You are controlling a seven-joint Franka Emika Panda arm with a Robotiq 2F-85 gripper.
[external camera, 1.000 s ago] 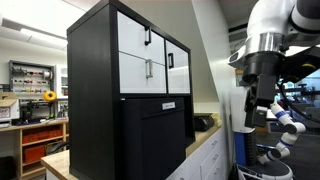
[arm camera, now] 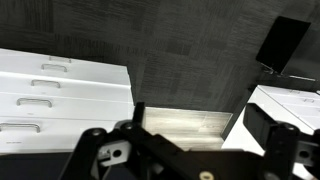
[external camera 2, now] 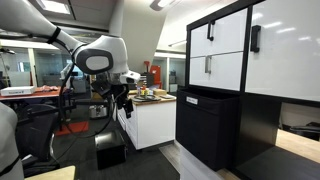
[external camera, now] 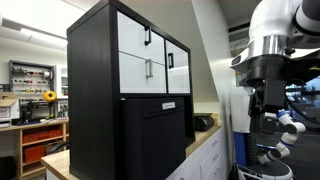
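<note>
A tall black cabinet (external camera: 95,100) with white doors stands in the middle of exterior view 1. Its upper white doors (external camera: 134,40) carry dark and metal handles, and a black drawer front (external camera: 152,138) sits below them. Its white fronts look shut, but the black drawer is pulled out. My gripper hangs in the air away from the cabinet, over the floor. In the wrist view its two fingers (arm camera: 258,122) are wide apart with nothing between them. Exterior view 2 shows the gripper (external camera 2: 114,104) left of the cabinet, clear of its handles.
White drawers (arm camera: 55,100) with metal handles lie below on the wrist view's left. A dark box (arm camera: 284,43) rests on the dark floor. A counter (external camera 2: 152,98) with several items stands behind the arm. Open floor lies beneath me.
The wrist has turned slightly, and the gripper has shifted a little to the right in exterior view 1. The cabinet has not moved.
</note>
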